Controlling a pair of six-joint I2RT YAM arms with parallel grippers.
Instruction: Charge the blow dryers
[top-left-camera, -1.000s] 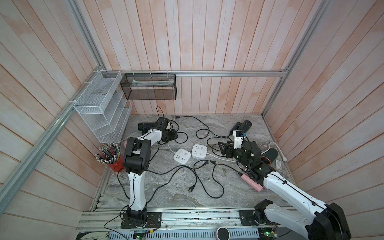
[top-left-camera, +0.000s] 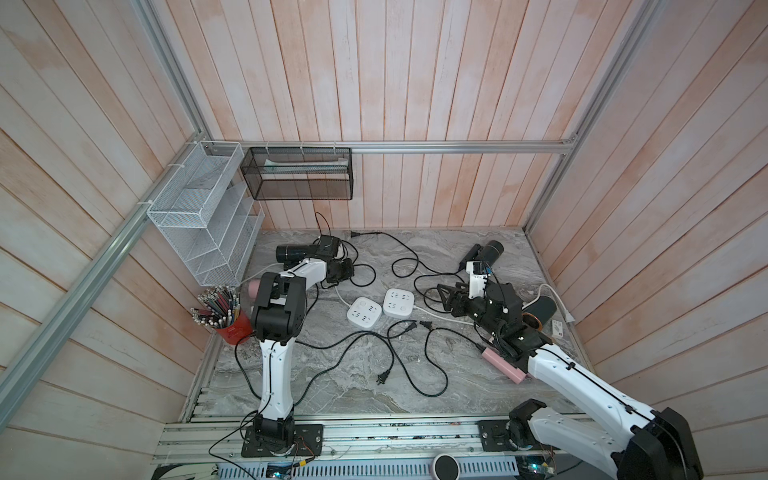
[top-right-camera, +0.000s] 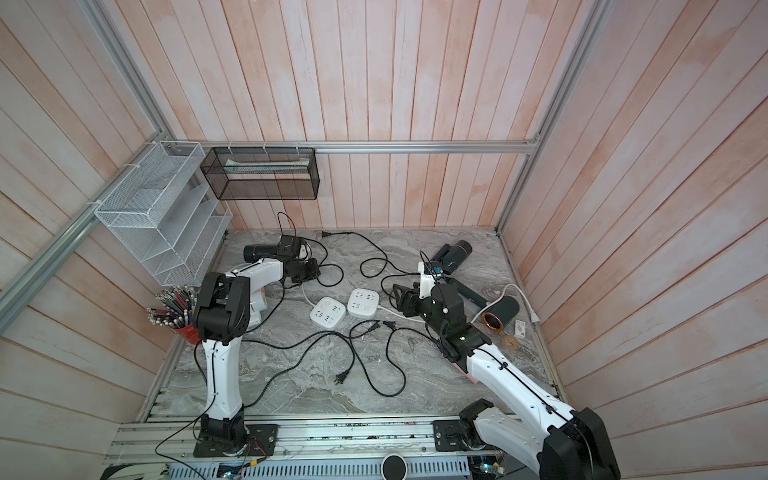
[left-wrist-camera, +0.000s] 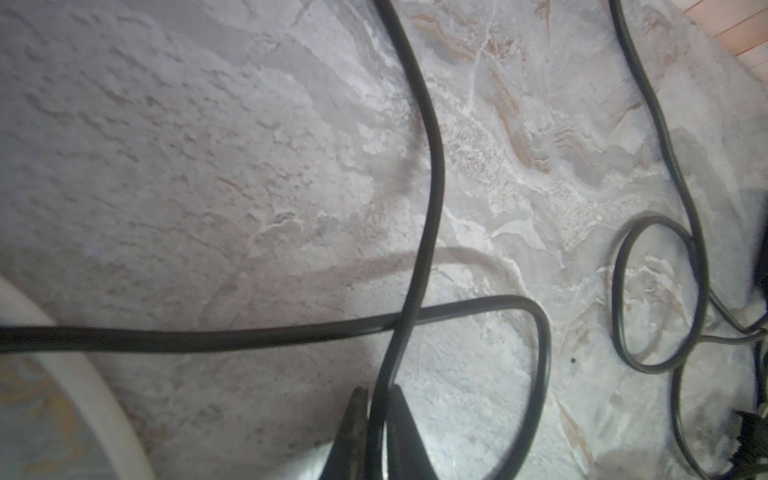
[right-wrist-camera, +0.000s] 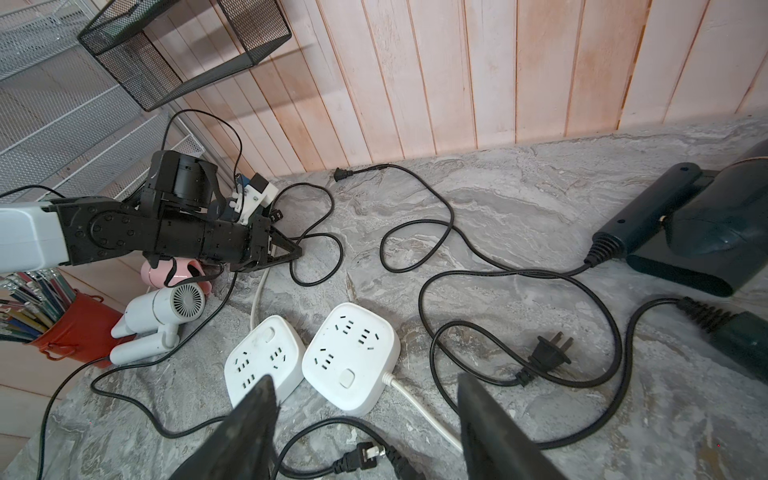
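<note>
Two white socket blocks (right-wrist-camera: 350, 356) lie side by side mid-table. At the back left, my left gripper is shut on a black cord (left-wrist-camera: 425, 232), which runs between its fingertips; its plug is not clear. My right gripper stands open above the table, right of the blocks, with nothing between its fingers. Below it, a black plug (right-wrist-camera: 552, 352) lies with prongs facing right; another plug (right-wrist-camera: 356, 458) lies in front of the blocks. Dark green dryers (right-wrist-camera: 720, 216) rest at right, a white dryer (right-wrist-camera: 168, 312) at left. A pink handle (top-left-camera: 504, 365) lies front right.
A red bucket of pens (top-left-camera: 232, 324) and white wire shelves (top-left-camera: 209, 216) stand at left. A black mesh basket (top-left-camera: 297, 174) hangs at the back. Black cords (top-left-camera: 364, 336) cross much of the table; the front left strip is mostly bare.
The left arm's elbow has shifted slightly to the right, while its gripper stays nearly in place. No clear movement shows in the right arm, blocks or cords.
</note>
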